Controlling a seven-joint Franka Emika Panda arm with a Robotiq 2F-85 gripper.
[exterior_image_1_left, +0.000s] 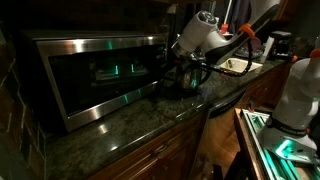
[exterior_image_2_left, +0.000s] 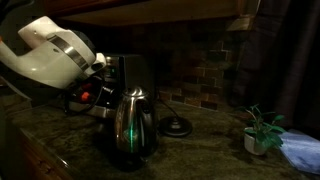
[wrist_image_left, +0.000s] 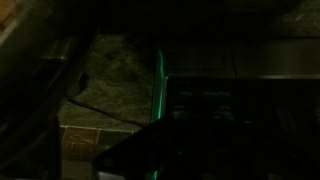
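Note:
A steel-framed microwave (exterior_image_1_left: 110, 75) stands on the counter in exterior view 1, its door closed as far as I can see. My white arm reaches in from the right, and my gripper (exterior_image_1_left: 178, 62) is close to the microwave's right side. Dark fingers stand out poorly; the gripper looks shut, with nothing visible between them. The wrist view looks along the microwave's dark control panel (wrist_image_left: 200, 98), its edge lit green. A shiny metal kettle (exterior_image_2_left: 134, 122) stands upright on the counter in front of the microwave in exterior view 2.
Beside the kettle lies a round black base (exterior_image_2_left: 175, 127). Farther right are a potted plant (exterior_image_2_left: 262, 132) and a pale cloth or bag (exterior_image_2_left: 300, 150). A sink (exterior_image_1_left: 238, 64) lies beyond the arm.

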